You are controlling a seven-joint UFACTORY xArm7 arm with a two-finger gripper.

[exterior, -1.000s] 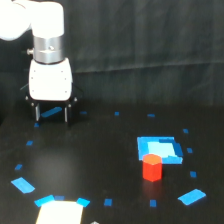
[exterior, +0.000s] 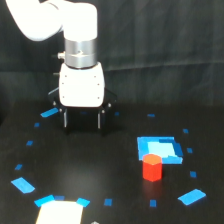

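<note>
My gripper (exterior: 83, 124) hangs below the white arm at the upper left of the camera view. Its dark fingers point down, spread wide, with nothing visible between them. A red block (exterior: 151, 168) is at the lower right, overlapping the front edge of a small blue tray (exterior: 173, 159) in this view. Whether the block touches the tray cannot be told. A light blue patch (exterior: 158, 149) shows inside the tray. The gripper is well to the left of both and apart from them.
Flat blue markings (exterior: 22, 185) are scattered over the dark surface, with another strip (exterior: 191, 197) at the right. A pale object (exterior: 59, 213) is cut off by the bottom edge. The middle of the surface is mostly clear.
My arm and gripper have moved to the right and look slightly lower. The red block and the blue tray are where they were.
</note>
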